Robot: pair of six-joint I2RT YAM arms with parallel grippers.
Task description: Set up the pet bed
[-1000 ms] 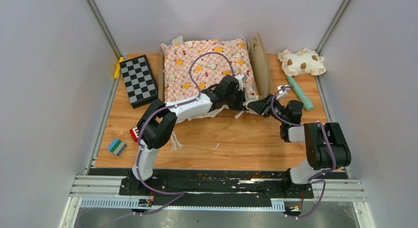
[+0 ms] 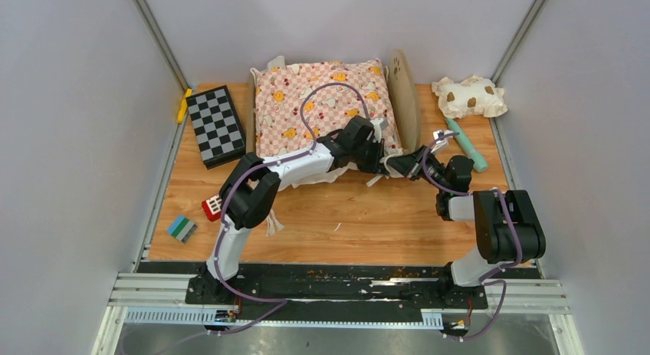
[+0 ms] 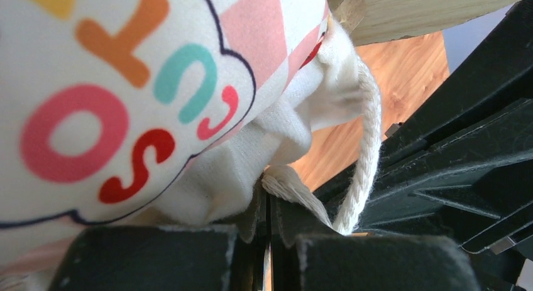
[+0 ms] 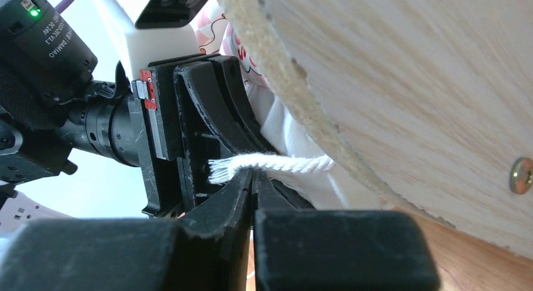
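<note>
The pet bed's patterned cushion (image 2: 318, 102) lies between upright boards, the right-hand board (image 2: 407, 98) standing beside it. Near its front right corner both grippers meet at a white rope. My left gripper is shut on the rope (image 3: 364, 171), one strand running from its fingertips and another rising to the white cloth (image 3: 245, 156). My right gripper is shut beside the left one, in front of the board; the frayed rope end (image 4: 223, 168) lies across its tips. Whether those tips pinch it is unclear.
A checkered board (image 2: 217, 127), a red block (image 2: 211, 208) and a striped block (image 2: 182, 228) are at the left. A small pillow (image 2: 469, 97) and green roll (image 2: 466, 144) lie at the right. The front middle of the table (image 2: 352, 232) is mostly clear.
My left gripper has shifted very slightly to the right and down, with the short white strand below it. The right arm, cushion and boards look almost unmoved.
</note>
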